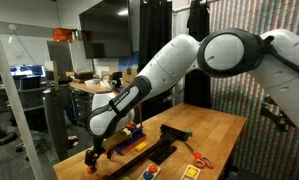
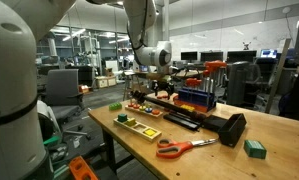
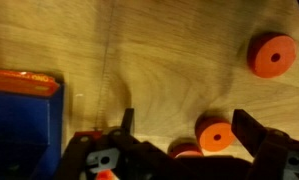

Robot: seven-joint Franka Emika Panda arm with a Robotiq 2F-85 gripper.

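Observation:
In the wrist view my gripper stands open above the wooden table, its two dark fingers well apart with nothing gripped. One round orange-red piece (image 3: pixel 215 133) lies close to the right finger, and another (image 3: pixel 185 150) is partly covered by the gripper's body. A third red piece (image 3: pixel 272 56) sits apart at the upper right. From exterior view 1, the gripper (image 1: pixel 99 158) is low at the table's left end, just above a red piece (image 1: pixel 90 169).
A blue box (image 3: pixel 24 125) with an orange edge lies left of the gripper. Scissors (image 2: pixel 185 147), a green block (image 2: pixel 254 149), a wooden tray (image 2: pixel 139 126) and a black block (image 2: pixel 227 130) are spread over the table. The right part of the tabletop (image 1: pixel 217 125) is largely clear.

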